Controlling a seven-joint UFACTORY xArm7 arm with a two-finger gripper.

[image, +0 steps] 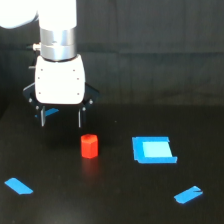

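A small red block sits upright on the dark table. My white gripper hangs above the table, a little left of and higher in the picture than the block. Its two dark fingers stand wide apart, with nothing held between them. To the right lies a pale square bordered with blue tape, its surface bare.
A strip of blue tape marks the table at the front left, and another strip the front right. Part of a further blue strip shows behind the gripper. Most of the dark table is clear.
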